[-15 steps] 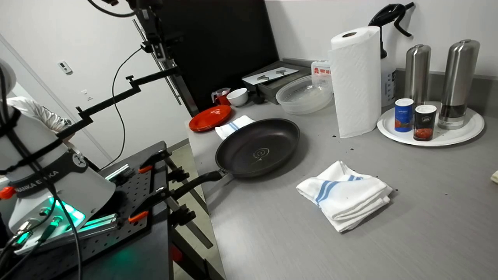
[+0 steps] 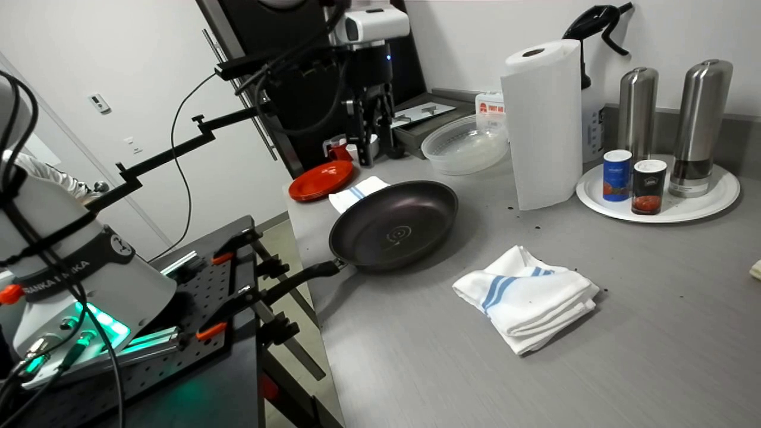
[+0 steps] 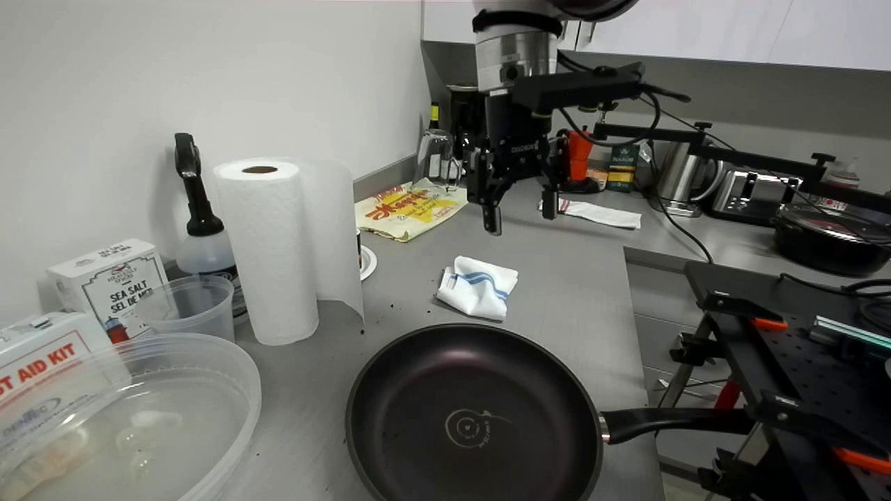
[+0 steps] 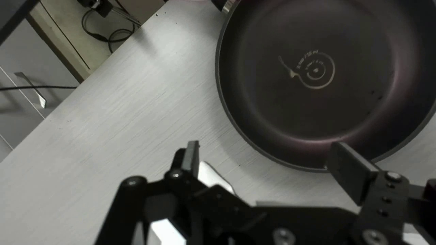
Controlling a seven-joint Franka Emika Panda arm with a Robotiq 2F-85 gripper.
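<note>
My gripper stands open, its two fingers wide apart and nothing between their tips. In exterior view 2 the gripper [image 3: 521, 213] hangs in the air above the counter. A black frying pan [image 2: 393, 227] lies on the grey counter, its handle pointing over the edge toward the robot's stand. From the wrist the pan [image 4: 327, 94] fills the upper right, and one finger overlaps its rim in the picture. A folded white towel with blue stripes [image 2: 528, 296] rests on the counter. A second striped towel [image 2: 357, 192] is partly hidden by the pan.
A paper towel roll [image 2: 546, 128] stands toward the wall, near a clear plastic tub [image 2: 467, 146]. A white plate [image 2: 606, 207] carries two steel mills [image 2: 699, 128] and two small shakers. Red plates [image 2: 321, 181] lie at the far left. The counter's front is bare.
The arm has swung to the right and come lower in exterior view 1, so the gripper now blocks part of a white bowl. Pan and towels have not moved.
</note>
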